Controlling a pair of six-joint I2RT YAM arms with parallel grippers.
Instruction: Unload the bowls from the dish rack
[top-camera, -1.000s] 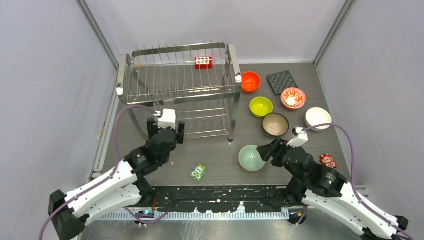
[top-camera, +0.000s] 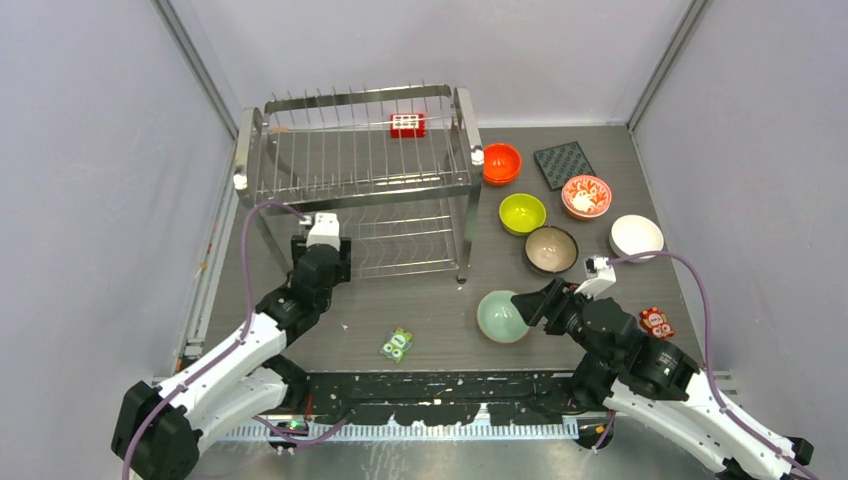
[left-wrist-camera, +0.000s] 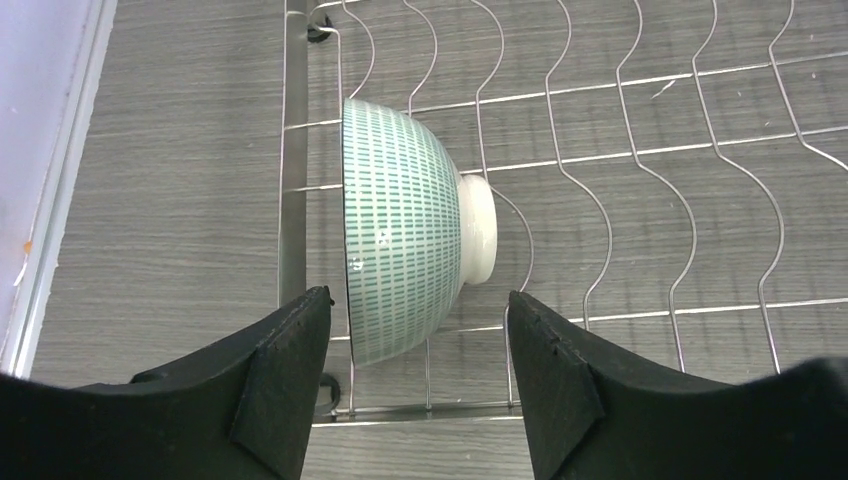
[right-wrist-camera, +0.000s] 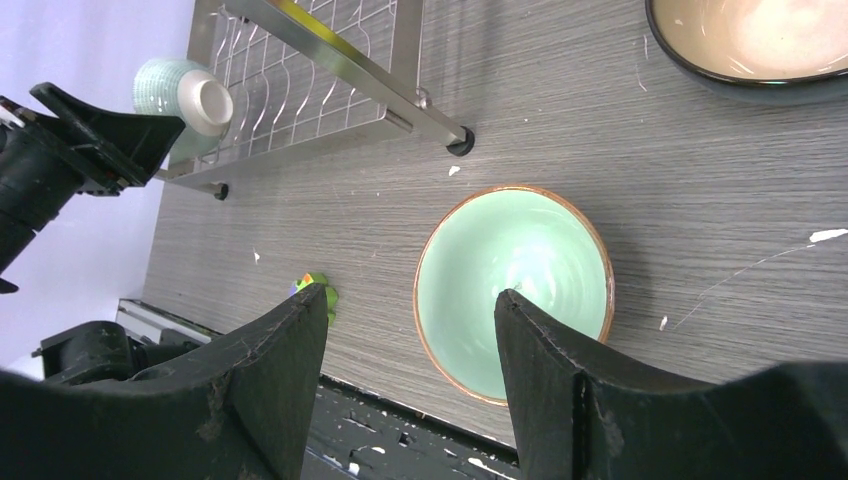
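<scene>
A green checked bowl (left-wrist-camera: 400, 235) with a white foot stands on its side in the lower tier of the dish rack (left-wrist-camera: 293, 170), at its left end. My left gripper is partly open at the rack's front; in the left wrist view the bowl lies ahead of its fingers, with nothing gripped. The right wrist view also shows this bowl (right-wrist-camera: 205, 102) beyond the left fingers. My right gripper is open above the table, close to a mint green bowl (right-wrist-camera: 510, 290) standing upright; nothing is held.
Right of the rack stand orange (top-camera: 502, 163), yellow-green (top-camera: 522, 213), brown (top-camera: 551, 249), patterned (top-camera: 586, 196) and white (top-camera: 636, 236) bowls, beside a dark mat (top-camera: 565, 165). A green packet (top-camera: 397, 345) lies in front. The rack's upper tier (top-camera: 350, 150) overhangs the lower one.
My left gripper has shifted slightly left along the rack's front, and its fingers have drawn somewhat closer together. The right arm and the bowls on the table look unmoved.
</scene>
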